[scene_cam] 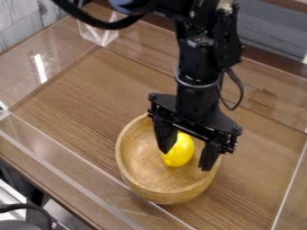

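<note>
A yellow oval object (179, 149) lies in a round wooden bowl (166, 188) in the lower middle. My black gripper (185, 138) is open over the bowl, its fingers on either side of and above the yellow object, partly covering it. Whether they touch it I cannot tell.
The wooden tabletop (72, 99) is bare to the left and right of the bowl. A clear object (100, 27) stands at the back left. A dark cable or part shows at the lower left edge.
</note>
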